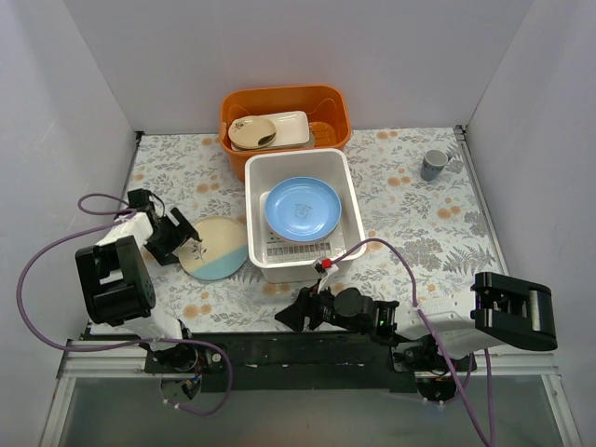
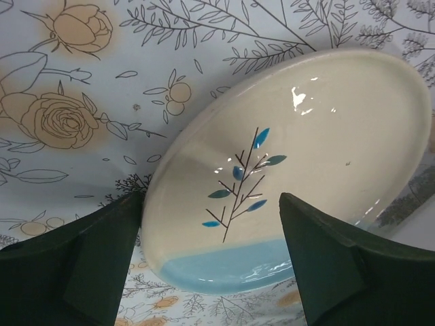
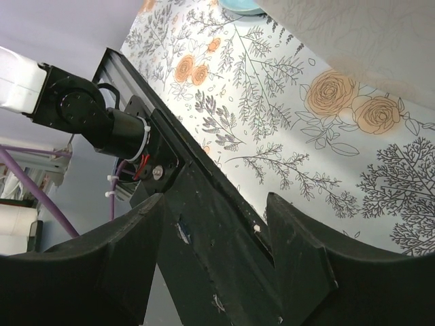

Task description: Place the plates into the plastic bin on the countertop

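Note:
A cream plate [image 1: 216, 244] with a blue band and a leaf sprig lies on the patterned countertop, left of the white plastic bin [image 1: 260, 209]. At its left edge is my left gripper [image 1: 193, 247]; in the left wrist view its open fingers [image 2: 340, 255] reach over the near part of the plate [image 2: 326, 136], and nothing is held. A blue plate [image 1: 303, 209] rests inside the white bin. My right gripper [image 1: 296, 317] is by the front edge of the counter, below the bin. Its fingers [image 3: 112, 255] stand apart, with only the counter edge visible between them.
Behind the white bin, an orange bin [image 1: 331, 116] holds a cream dish and a pale tray. A grey mug [image 1: 433, 165] stands at the back right. The countertop [image 1: 410, 214] right of the white bin is mostly clear.

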